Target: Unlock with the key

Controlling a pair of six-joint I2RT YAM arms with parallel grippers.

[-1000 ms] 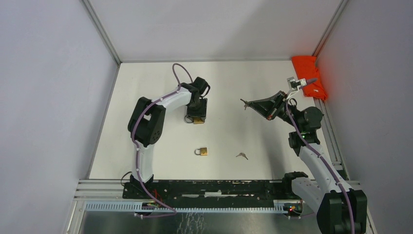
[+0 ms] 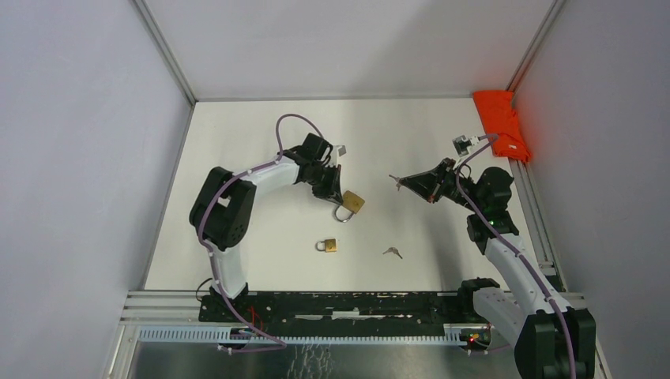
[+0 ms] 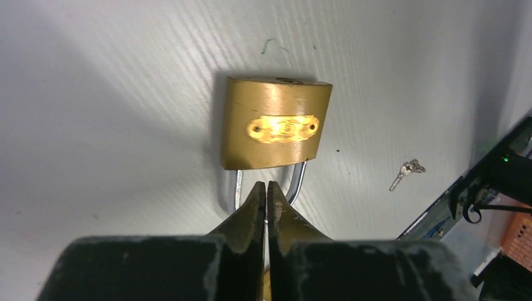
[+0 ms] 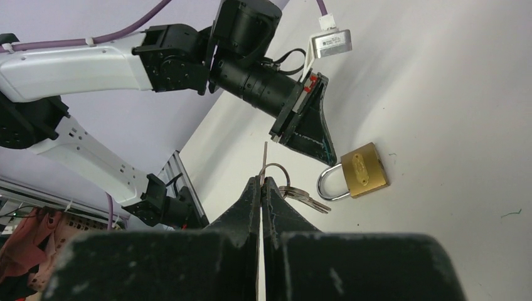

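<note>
The larger brass padlock [image 2: 354, 202] is on the table near the middle, its shackle turned toward the front left. In the left wrist view, the face of this padlock [image 3: 279, 128] shows a bright plate, and a keyhole lies on its far edge. My left gripper is shut with nothing between its fingers, tips overlapping the view of the shackle; whether they touch it, I cannot tell. Held by its thin edge, a key [image 4: 264, 154] sticks out of my right gripper, which is shut. A ring with more keys [image 4: 303, 198] hangs from it, right of the padlock.
A smaller padlock [image 2: 330, 245] rests nearer the front edge, with a loose bunch of keys [image 2: 393, 253] to its right. An orange cloth [image 2: 500, 122] lies in the back right corner. The back of the table is otherwise clear.
The large padlock has shifted right and slightly frontward, and turned. My left gripper went from over it to its left side, fingers now clear of its body. The right arm has barely moved.
</note>
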